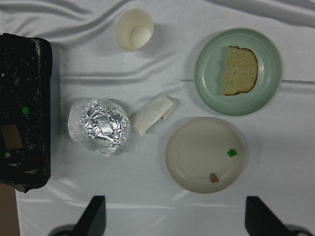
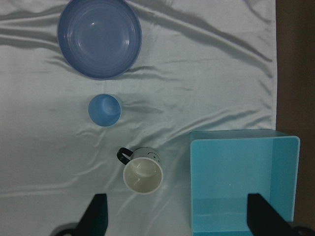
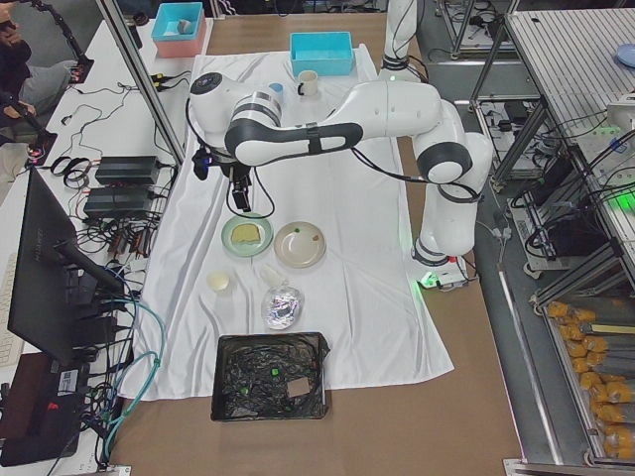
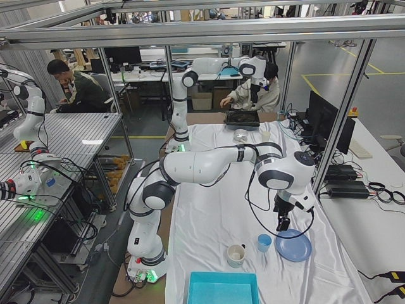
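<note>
My left gripper hangs open over a beige plate (image 1: 197, 147) with small green and brown pieces, a green plate (image 1: 211, 83) with bread (image 1: 238, 71), a white cup (image 1: 133, 30), a foil-covered bowl (image 1: 98, 125) and a folded cloth (image 1: 152, 113). My right gripper hangs open above the other end, over a blue plate (image 2: 98, 37), blue cup (image 2: 104, 110), mug (image 2: 142, 174) and turquoise bin (image 2: 241, 172). Nothing shows between either gripper's fingers.
A black-lined tray (image 3: 268, 397) stands at one table end. The white cloth has free room in the middle and along its sides. Monitors and cables (image 3: 60, 278) crowd the neighbouring desk; metal frame posts surround the table.
</note>
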